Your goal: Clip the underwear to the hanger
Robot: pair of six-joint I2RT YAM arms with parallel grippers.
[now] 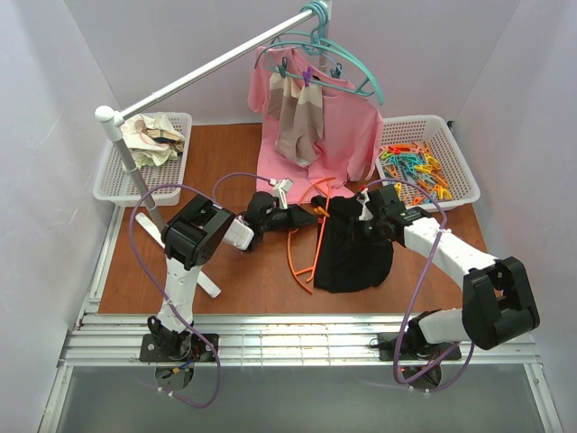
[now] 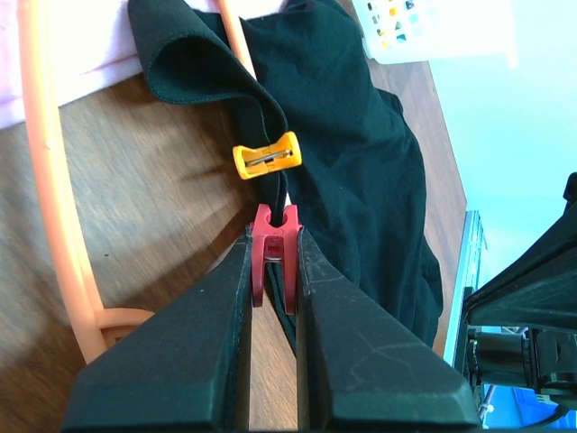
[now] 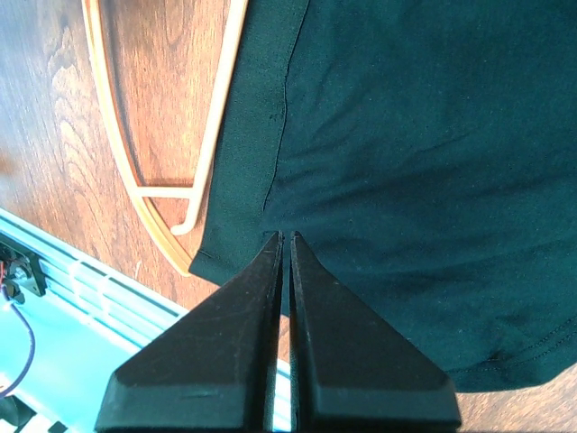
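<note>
The black underwear [image 1: 353, 257] lies on the table over part of an orange hanger [image 1: 297, 276], its waistband folded along the hanger's bar. A yellow clip [image 2: 267, 155] sits on that band. My left gripper is shut on a red clip [image 2: 275, 236] at the band, just on the near side of the yellow clip in the left wrist view. My right gripper is shut with nothing seen between its fingers, over the underwear near the hanger's end.
A pink garment [image 1: 279, 162] hangs from teal hangers on the rack [image 1: 216, 63] and spreads onto the table behind. A basket of clips [image 1: 455, 185] stands back right, a basket of cloths [image 1: 115, 185] back left. A white bar [image 1: 203, 280] lies front left.
</note>
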